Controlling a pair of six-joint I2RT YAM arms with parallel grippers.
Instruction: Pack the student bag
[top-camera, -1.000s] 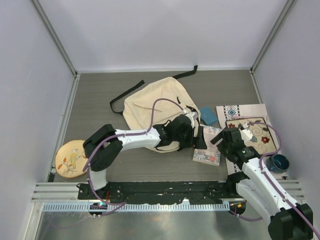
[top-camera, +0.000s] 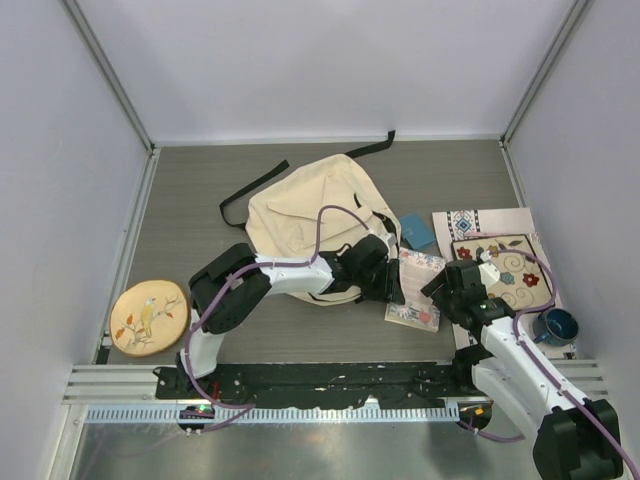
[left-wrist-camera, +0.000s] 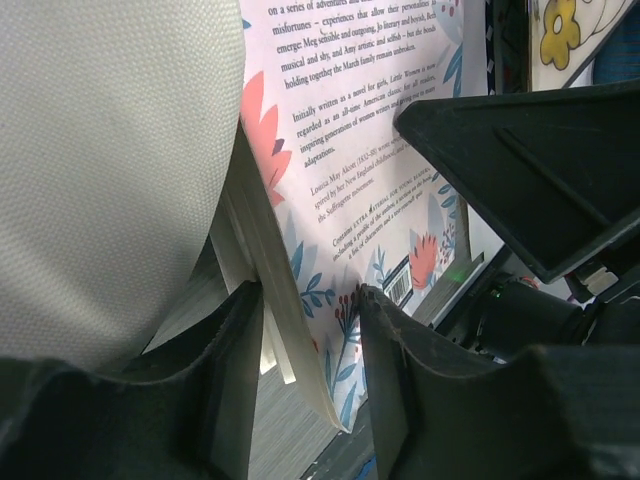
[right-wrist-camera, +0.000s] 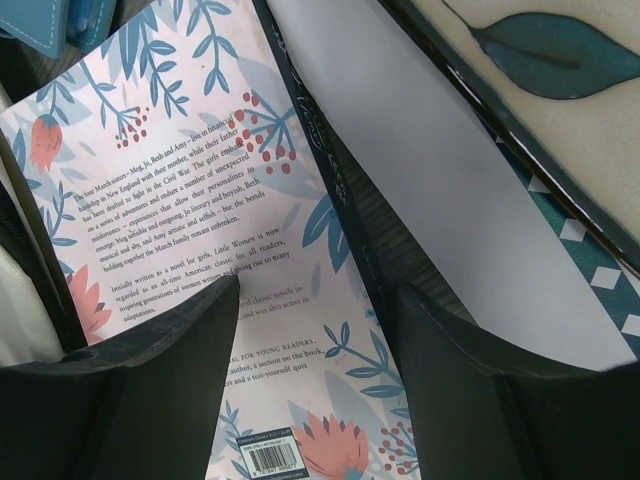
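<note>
The cream student bag (top-camera: 305, 205) lies in the middle with dark straps. Beside its right edge lies a pink floral book (top-camera: 410, 312), back cover up in the right wrist view (right-wrist-camera: 200, 180). My left gripper is at the book's edge by the bag, fingers either side of it, part open. My right gripper is on the book from the other side, fingertips pressed over its cover and dark edge; it appears closed on the book.
A blue wallet (top-camera: 417, 230) lies behind the book. At right are a patterned mat (top-camera: 480, 220), a flowered board (top-camera: 525, 280) and a blue mug (top-camera: 555, 326). A round bird board (top-camera: 150, 320) is at left. The back left is clear.
The left arm has shifted slightly, its gripper settling at the book's bag-side edge. The right arm has barely moved.
</note>
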